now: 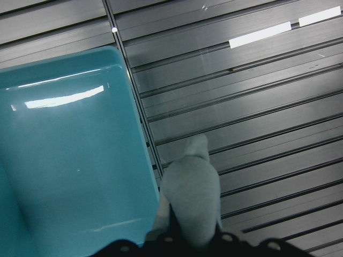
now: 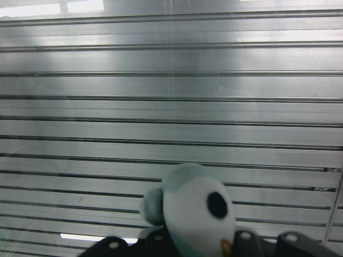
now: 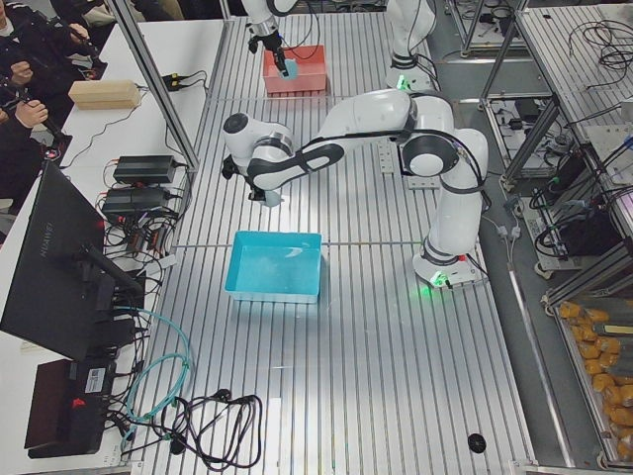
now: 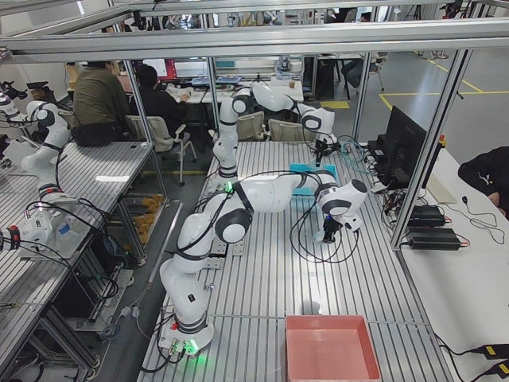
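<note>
My left gripper (image 3: 259, 193) is above the table just beyond the blue tray (image 3: 273, 267), shut on a pale grey-blue plush toy (image 1: 190, 198); the tray fills the left of the left wrist view. My right gripper (image 4: 329, 231) is at the far end in the camera left view, over or near the red tray (image 3: 295, 77), shut on a white and light-blue plush toy (image 2: 195, 209) with a dark oval patch. Both toys hang at the bottom of their wrist views.
The slatted metal table (image 3: 366, 366) is clear in the middle. Coiled cables (image 3: 213, 435) lie at its near left. A monitor (image 3: 54, 262) and a frame post (image 4: 413, 207) stand along the side.
</note>
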